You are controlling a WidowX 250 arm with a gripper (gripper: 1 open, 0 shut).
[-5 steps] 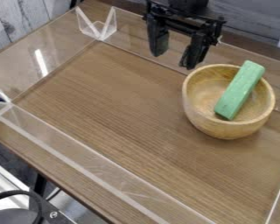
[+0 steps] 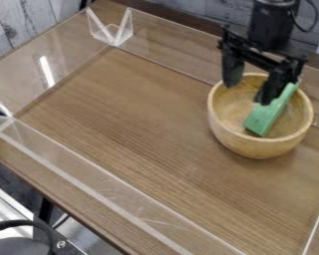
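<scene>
A round wooden bowl point(image 2: 231, 129) sits on the right of the wooden table, holding a green block point(image 2: 269, 121) that leans toward its right side. My black gripper point(image 2: 251, 78) hangs over the bowl's back part, open, its two dark fingers spread left and right, with nothing visible between them. The gripper hides part of the bowl's back rim and some of the inside.
The wooden tabletop point(image 2: 109, 110) is clear across the middle and front. A clear plastic piece point(image 2: 111, 30) stands at the back left. Black cabling or hardware point(image 2: 19, 239) lies at the lower left edge.
My gripper has moved to the right, from left of and behind the bowl to over it, and now overlaps its back part. The bowl and green block look unmoved.
</scene>
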